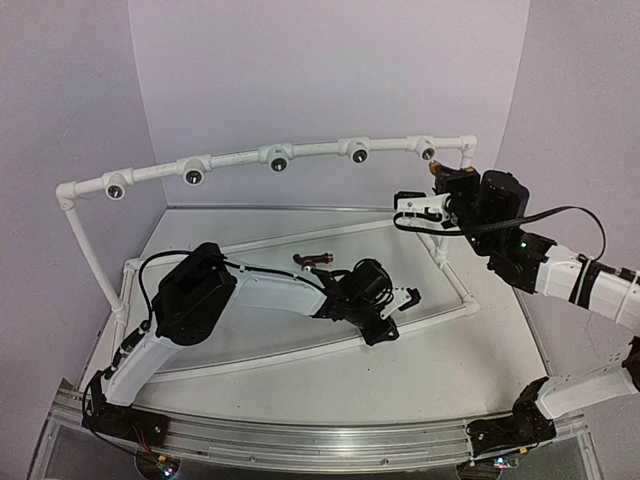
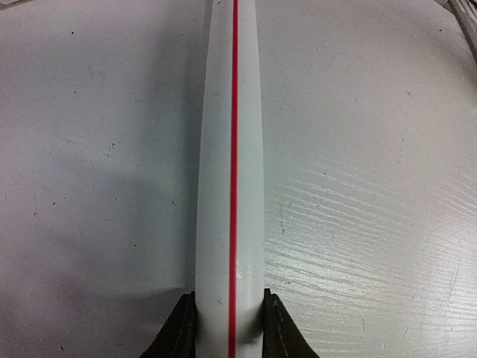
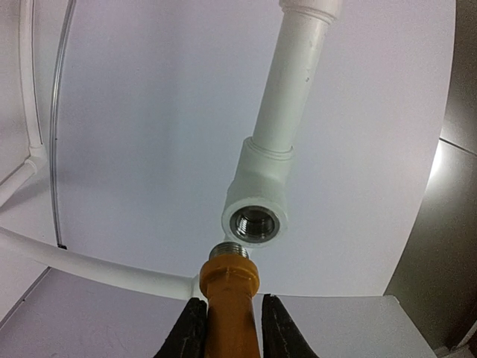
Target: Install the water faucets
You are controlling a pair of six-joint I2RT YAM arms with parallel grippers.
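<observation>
My right gripper is shut on an orange-brown faucet [image 3: 229, 291], its threaded metal end pointing at the rightmost socket of the pipe frame. That socket [image 3: 254, 224] is white with a threaded metal hole, just beyond the faucet's tip; in the right wrist view the thread overlaps its lower edge and is not inside the hole. From above, the faucet tip [image 1: 434, 168] is close to the socket [image 1: 428, 153]. At the front, my left gripper is shut on the lower white pipe [image 2: 250, 186], which has a red stripe. A second faucet [image 1: 313, 260] lies on the floor inside the frame.
The upper bar [image 1: 315, 150] of the white pipe frame carries several more sockets, all empty, to the left. The right upright [image 1: 467, 158] is close beside my right gripper. Bare floor [image 1: 400, 375] lies in front of the frame.
</observation>
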